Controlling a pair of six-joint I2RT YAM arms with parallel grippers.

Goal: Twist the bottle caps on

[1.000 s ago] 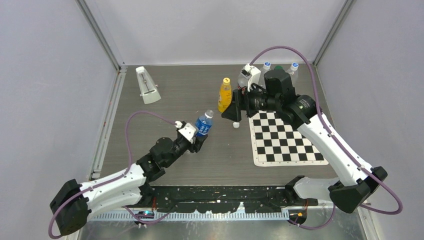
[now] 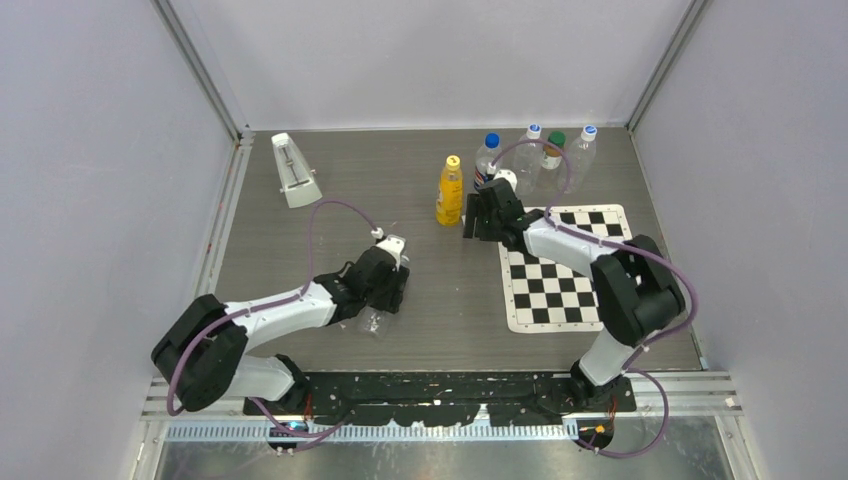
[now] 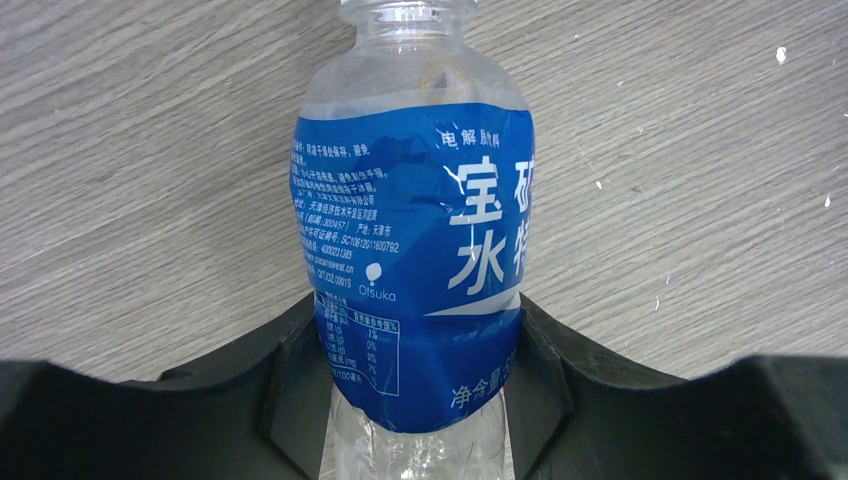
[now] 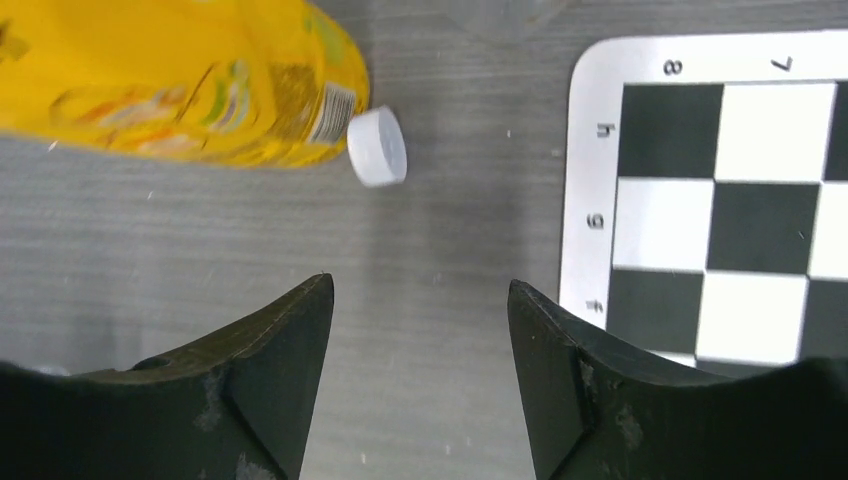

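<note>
My left gripper is shut on a clear bottle with a blue label (image 3: 410, 220), its neck uncapped; in the top view the arm mostly hides it. My right gripper is open, low over the table with nothing between its fingers. Ahead of it, a small white cap (image 4: 377, 147) lies on the table beside the yellow bottle (image 4: 200, 80), which stands upright in the top view. The cap is hidden under the right arm in the top view.
Several capped bottles (image 2: 580, 160) stand at the back right, behind the checkerboard (image 2: 550, 300). A white pyramid-shaped object (image 2: 298, 175) sits at back left. The middle front of the table (image 2: 460, 320) is clear.
My right gripper has lowered toward the cap, its arm folding back. My left gripper, with the bottle, has moved slightly rightward and turned, now covering most of the bottle in the top view.
</note>
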